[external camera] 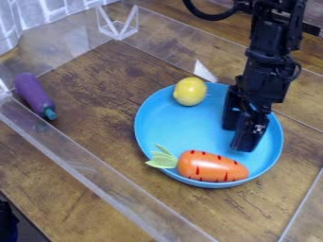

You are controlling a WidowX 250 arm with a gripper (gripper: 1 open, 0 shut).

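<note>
My black gripper [245, 131] reaches down from the top right into the right part of a blue plate [171, 123], its fingertips low over the plate's surface. It is open. A toy carrot [212, 166] with pale green leaves lies at the plate's front, below and left of my fingers. A yellow round toy [190, 92] sits at the plate's back left. What lies between my dark fingers is hard to make out.
A purple toy [34, 95] lies on the wooden table [89, 142] at the far left. Clear plastic edges run along the left and lower left. The table left of the plate is clear except for the purple toy.
</note>
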